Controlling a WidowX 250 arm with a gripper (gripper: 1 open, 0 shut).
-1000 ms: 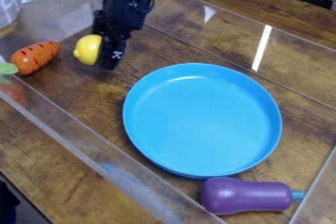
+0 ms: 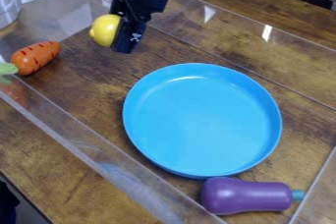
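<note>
My black gripper (image 2: 121, 31) hangs at the upper middle of the camera view, with a round yellow object (image 2: 106, 28) at its fingertips, raised off the wooden floor of the clear-walled tray. The gripper appears closed around the yellow object. A large blue plate (image 2: 201, 120) lies to the right and lower, apart from the gripper.
An orange carrot (image 2: 37, 57) lies at the left by the tray wall. A purple eggplant (image 2: 246, 196) lies at the bottom right, below the plate. The upper right of the wooden surface (image 2: 262, 36) is clear.
My gripper and the yellow object have moved up and slightly to the right in the view, rising from the surface. The plate, carrot and eggplant have not moved.
</note>
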